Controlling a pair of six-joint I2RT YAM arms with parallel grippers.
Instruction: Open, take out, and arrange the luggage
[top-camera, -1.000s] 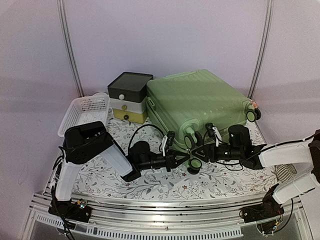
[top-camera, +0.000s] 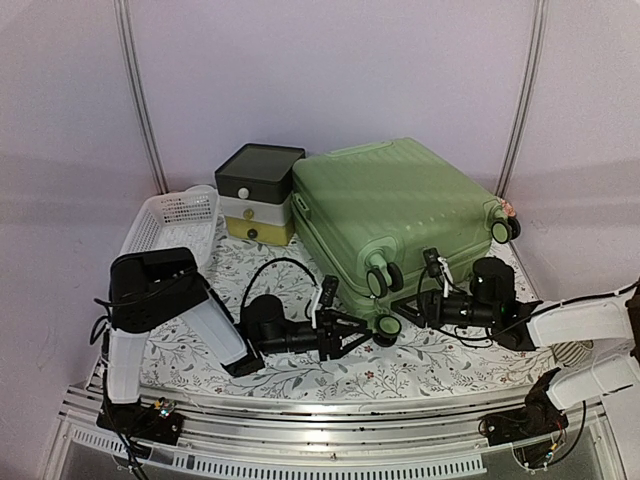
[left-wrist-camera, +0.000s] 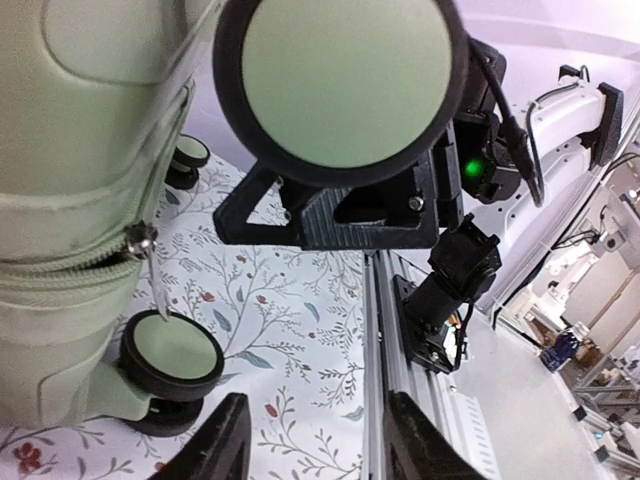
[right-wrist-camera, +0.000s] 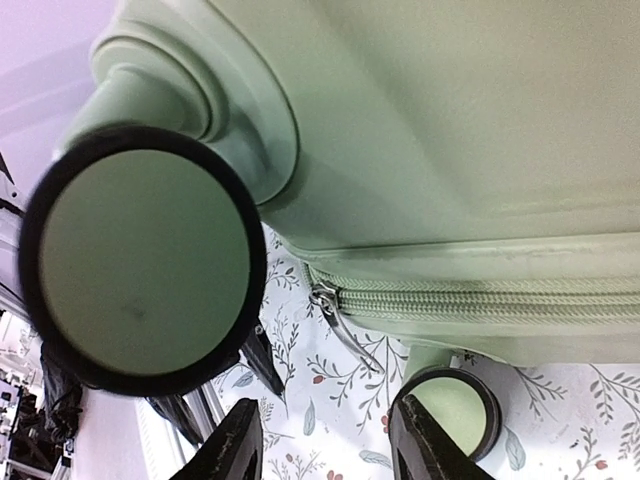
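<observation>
The green suitcase lies flat, its front corner with wheels towards me. A metal zipper pull hangs loose from the zip at that corner in the left wrist view; the right wrist view shows the same kind of pull beside the closed zip teeth. My left gripper is open with empty space between its fingers, left of the lower wheel in the top view. My right gripper, also open and empty, stands to the right of the corner wheels, below and apart from the pull.
Wheels stick out at the suitcase's front corner, close to both grippers. A stacked drawer box stands behind left, beside a white basket. Patterned cloth lies clear along the front edge.
Both grippers have drawn apart from the front corner: the left one moved left and down in the top view, the right one right and down.
</observation>
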